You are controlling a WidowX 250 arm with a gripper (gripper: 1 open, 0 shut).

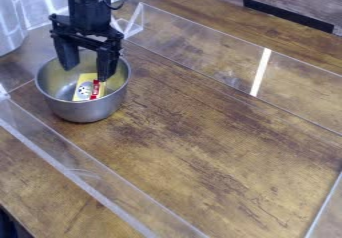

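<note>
A steel bowl [94, 106] sits on the wooden table at the left. Inside it lies a small pale yellow item [86, 86] with white and red markings. The black gripper [87, 57] hangs from the top of the view over the bowl, its two fingers apart, one toward each side of the bowl's back half. It is open, with nothing seen between the fingers. How deep the fingertips reach into the bowl is hard to tell.
Clear panels or strips run along the left, across the upper right and at the far right edge. The middle and lower right of the wooden table [214, 152] are bare.
</note>
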